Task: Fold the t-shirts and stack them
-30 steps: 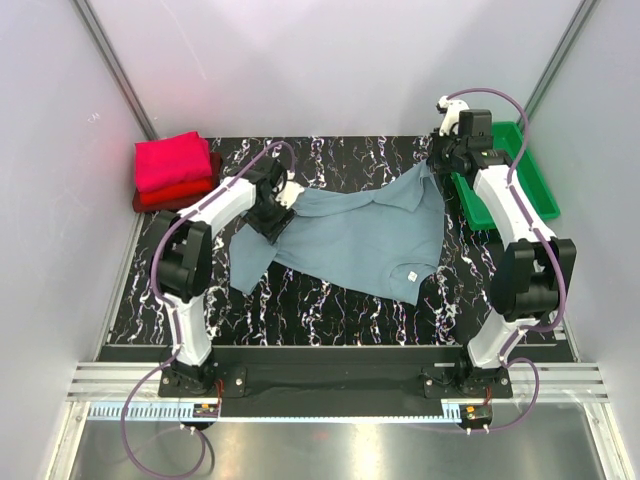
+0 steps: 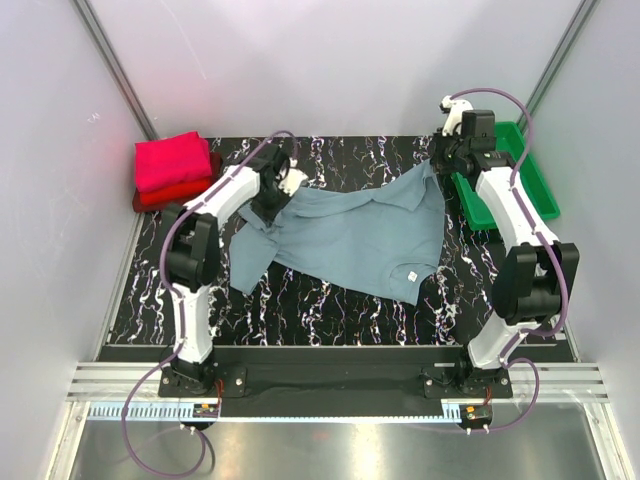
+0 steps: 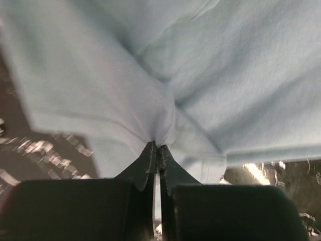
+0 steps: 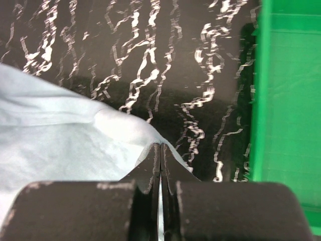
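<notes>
A blue-grey t-shirt lies spread and partly folded over the middle of the table, with a small white label near its front right corner. At its left part, my left gripper is shut on the t-shirt, whose cloth runs in creases to the fingertips. The far right corner of the shirt comes to a peak at my right gripper, which is shut on this cloth. From above, the arms partly hide both places where cloth meets fingers.
Folded red and pink cloths are stacked at the back left. A green bin stands on the right, close beside my right gripper. Dark marbled table is bare in front of the shirt.
My left gripper has shifted a little toward the back of the table, and the shirt's left part is slightly more bunched near it. The right arm has hardly moved.
</notes>
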